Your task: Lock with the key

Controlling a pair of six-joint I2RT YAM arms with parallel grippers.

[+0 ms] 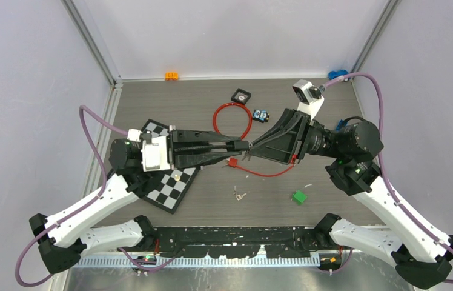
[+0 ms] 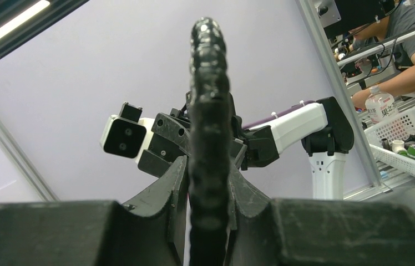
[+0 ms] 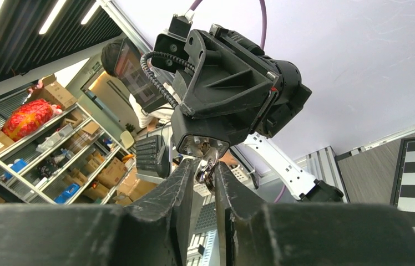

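In the top view, my left gripper (image 1: pixel 245 146) and my right gripper (image 1: pixel 252 147) meet tip to tip above the middle of the table. A shiny silver metal piece (image 3: pixel 207 167) shows at the right fingertips in the right wrist view, in front of the left gripper's end; whether it is the key or part of a lock is unclear. A gap shows between the right fingers, but their grip on that piece is unclear. A blurred black ribbed cable (image 2: pixel 208 122) hides what lies between the left fingers in the left wrist view.
Below the grippers lie a red cord (image 1: pixel 217 115), a red tag (image 1: pixel 232 162), small metal keys (image 1: pixel 240 195) and a green block (image 1: pixel 299 197). A checkered board (image 1: pixel 169 193) rests under the left arm. Bare table shows at the back left.
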